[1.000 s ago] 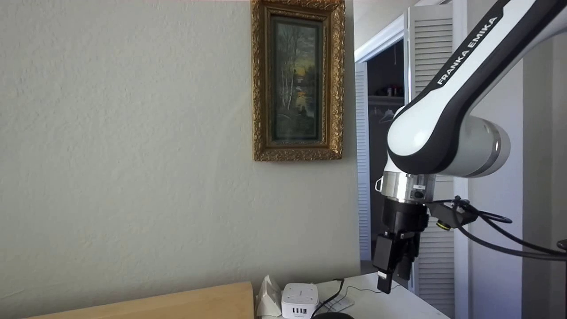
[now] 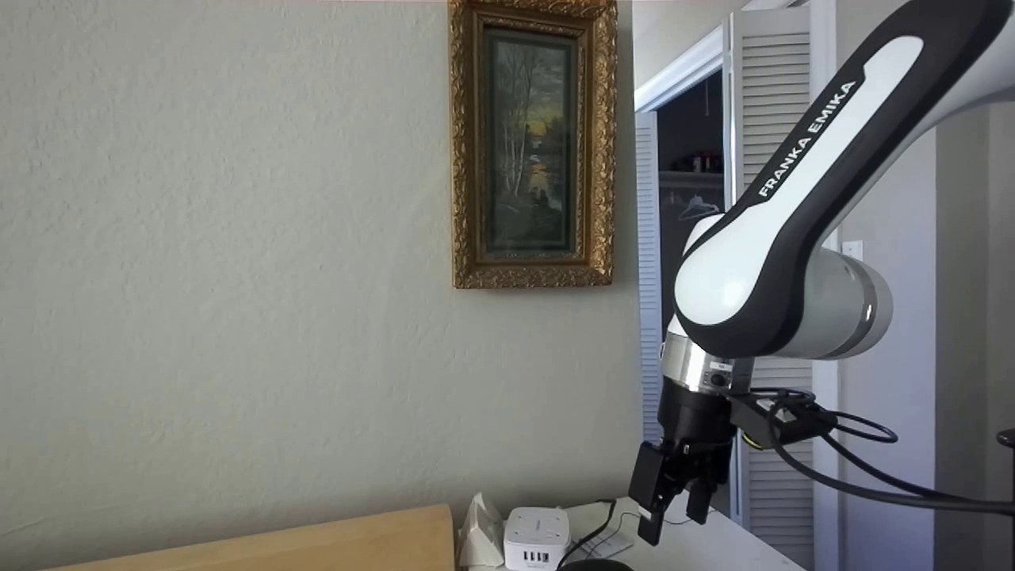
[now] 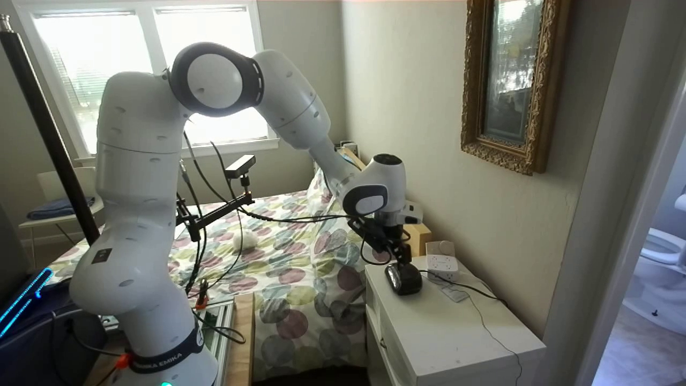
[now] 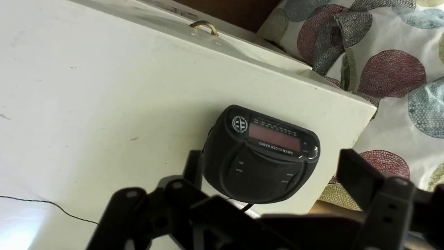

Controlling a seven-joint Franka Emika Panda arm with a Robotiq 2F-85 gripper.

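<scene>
A black clock radio sits on the white dresser top, close to the edge on the bed side. Exterior view 2 shows the same clock radio just below the end of my arm; only its top edge reaches into exterior view 1. My gripper is open above it, the two fingers standing apart on either side of the radio's body in the wrist view, with nothing held. Seen from the side, the gripper points down and slightly tilted over the dresser.
Behind the radio stand a white power cube and a white angular object. Cables run across the dresser. A wooden headboard and a patterned bed border it. The dresser's front half is mostly clear.
My arm has come lower and shifted left in exterior view 1, bringing the gripper down toward the dresser. The objects on the dresser have not moved.
</scene>
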